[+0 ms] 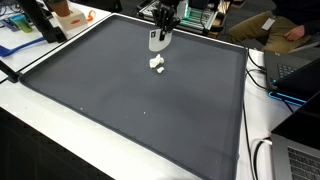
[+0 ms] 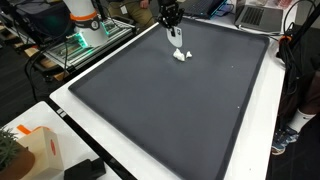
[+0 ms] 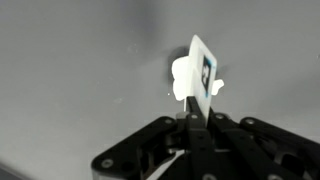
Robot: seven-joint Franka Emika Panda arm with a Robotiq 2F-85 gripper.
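My gripper is shut on a thin white object [image 3: 203, 78] with a small dark printed mark, which points away from the fingers in the wrist view. The same white object [image 1: 158, 41] hangs below the gripper near the far edge of the dark table in exterior view 1, and I cannot tell exactly what it is. On the tabletop lies a small, irregular white lump [image 1: 157, 63], also visible in exterior view 2 as a white lump [image 2: 180, 56] just below the held object. From the wrist, the held object partly covers that white lump [image 3: 180, 76].
The dark grey tabletop [image 1: 150, 110] is otherwise bare, with wide free room toward the near side. A dark raised border [image 2: 250, 130] rings it. Laptops [image 1: 297, 80] and cables stand off to the right in exterior view 1.
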